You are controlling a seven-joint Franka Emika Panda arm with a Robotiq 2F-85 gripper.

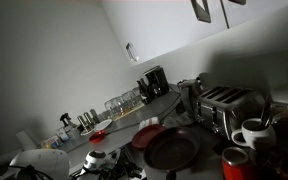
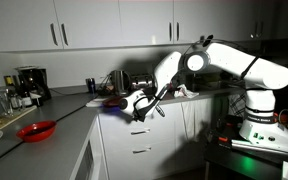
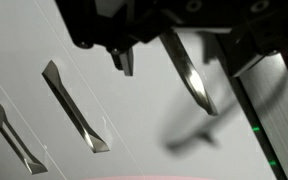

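Observation:
My gripper is open in front of a white drawer or cabinet front. Its dark fingers stand on either side of a metal handle [image 3: 192, 80], as seen in the wrist view; whether they touch it I cannot tell. Two more metal handles, one nearer [image 3: 74, 105] and one at the far left [image 3: 18, 140], show on the same white surface. From exterior view 2, the white arm [image 2: 229, 62] reaches left along the counter, its end at the white drawers [image 2: 124, 148]. Only part of the arm [image 1: 39, 160] shows at the lower left of exterior view 1.
On the counter are a dark pan [image 1: 172, 148], a toaster [image 1: 224, 108], a white mug [image 1: 255, 133] and a red can [image 1: 236, 163]. A red bowl [image 2: 36, 130] sits on the counter's left part. White cupboards [image 2: 79, 32] hang above; open floor [image 2: 169, 168] lies before the drawers.

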